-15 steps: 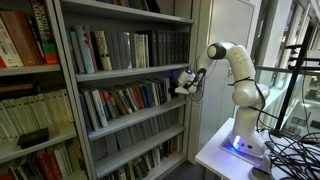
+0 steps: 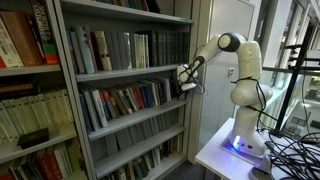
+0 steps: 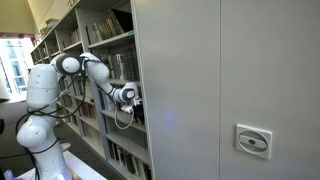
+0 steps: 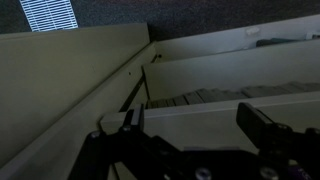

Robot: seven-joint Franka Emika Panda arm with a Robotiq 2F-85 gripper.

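My gripper [image 2: 183, 89] is at the right end of the tall grey bookcase, level with a middle shelf. In the wrist view the gripper is open, its two dark fingers wide apart with no object held between them. Beyond the fingers a pale shelf board [image 4: 215, 128] runs across, and behind it a row of book edges [image 4: 205, 96] shows dimly. A row of books [image 2: 130, 103] stands on the middle shelf, left of the gripper in exterior view 1. From the side, the gripper [image 3: 136, 110] is close to the shelf fronts; contact cannot be judged.
A pale upright panel [image 4: 75, 75] is beside the shelves in the wrist view, with dark floor [image 4: 220, 15] beyond. The arm's base is on a white table [image 2: 222, 158]. Loose black cables [image 2: 292, 155] lie at the right. A large grey wall [image 3: 205, 90] borders the shelves.
The arm's upper bend has moved right, away from the bookcase, and the wrist has turned. The gripper has shifted slightly to the right. The books look unchanged.
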